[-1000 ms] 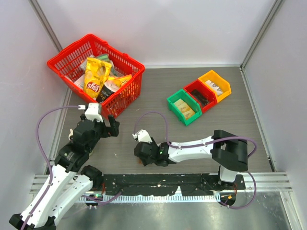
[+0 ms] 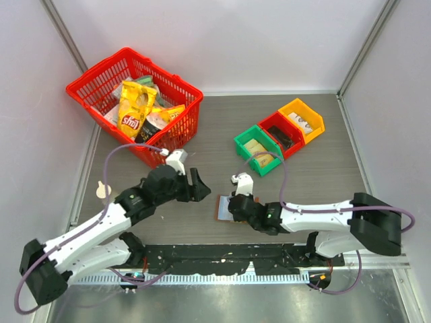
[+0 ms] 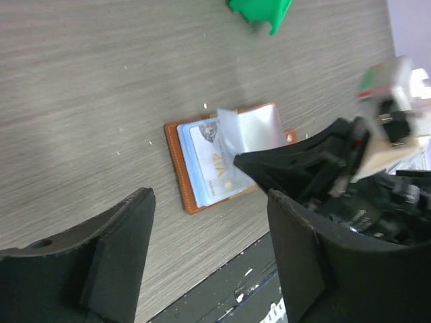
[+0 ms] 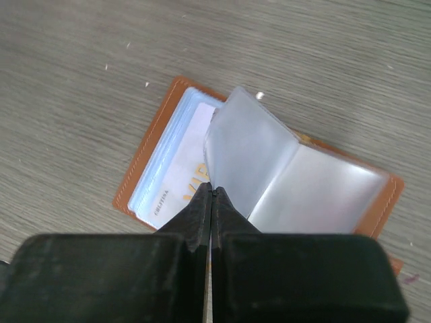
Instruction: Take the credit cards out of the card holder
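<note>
The card holder lies open on the table, brown, with a blue-white card printed in gold on its left and clear sleeves on its right. My right gripper is shut at the holder, its fingertips at the edge of a raised clear sleeve; whether they pinch it I cannot tell for certain. My left gripper hangs open left of and above the holder, nothing between its fingers.
Behind are a red basket of snack bags at back left and green, red and yellow bins at back right. Bare table lies between them.
My left gripper has moved right toward the holder. My right gripper has moved right, and the holder has shifted right along with it.
</note>
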